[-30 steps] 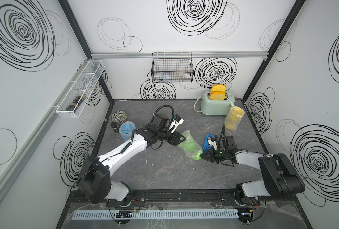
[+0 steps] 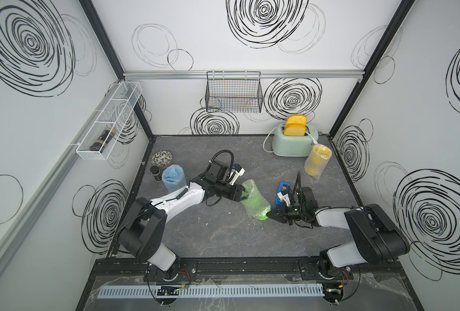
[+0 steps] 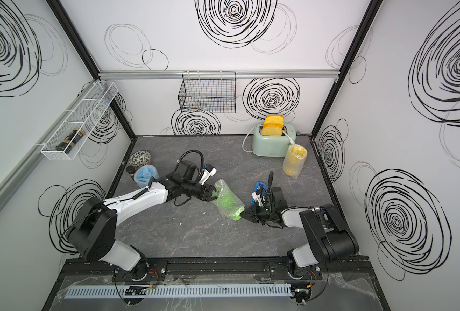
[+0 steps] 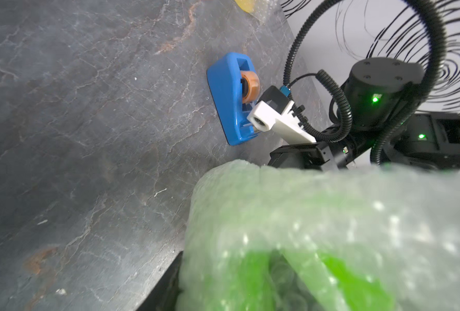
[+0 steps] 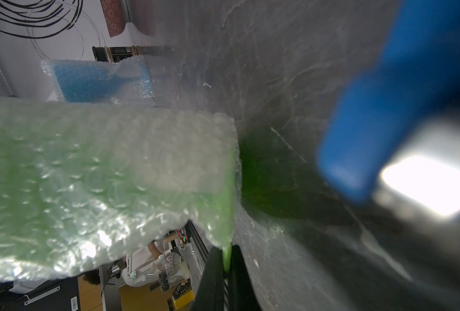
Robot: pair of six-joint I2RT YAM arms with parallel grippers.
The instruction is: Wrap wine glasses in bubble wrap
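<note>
A green wine glass wrapped in bubble wrap [image 2: 255,199] slants over the table between my two grippers. My right gripper is shut on a thin green edge of the glass at the lower end of the bundle. At the upper, left end my left gripper [image 2: 243,192] stands part open against the wrap. In the left wrist view, one of its dark fingers [image 4: 163,287] shows beside the bundle; another dark shape appears through the translucent wrap. Whether the fingers straddle a layer there cannot be told. Within the wrap, the glass's outline is mostly hidden.
Just behind my right gripper sits a blue tape dispenser [image 2: 281,192]. A blue wrapped glass [image 2: 174,177] stands at the left, a yellow wrapped one [image 2: 318,160] at the back right beside the toaster [image 2: 292,145]. The front middle of the table is clear.
The bundle and right gripper have shifted slightly left.
</note>
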